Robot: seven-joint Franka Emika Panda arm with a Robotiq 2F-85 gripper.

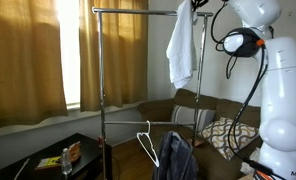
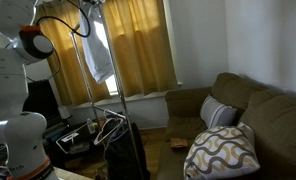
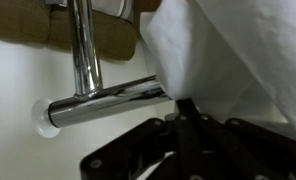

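A white cloth (image 1: 181, 52) hangs down from the right end of the metal rack's top rail (image 1: 148, 12). In exterior view 2 the same cloth (image 2: 98, 52) hangs before the curtains. My gripper (image 1: 196, 5) is up at that corner, partly cut off by the frame's top edge. The wrist view has the gripper shut, with the cloth (image 3: 223, 62) gathering at its fingertips and spreading away to the right. The exact pinch is hidden by dark finger parts. Beyond the fingers, the chrome rail (image 3: 118, 100) meets an upright post (image 3: 86, 45).
On the lower bar hang a white hanger (image 1: 148, 143) and dark clothing (image 1: 175, 158). A brown sofa (image 2: 248, 95) with patterned cushions stands behind the rack. The dark table (image 1: 48, 165) at left carries a bottle (image 1: 67, 160) and small items.
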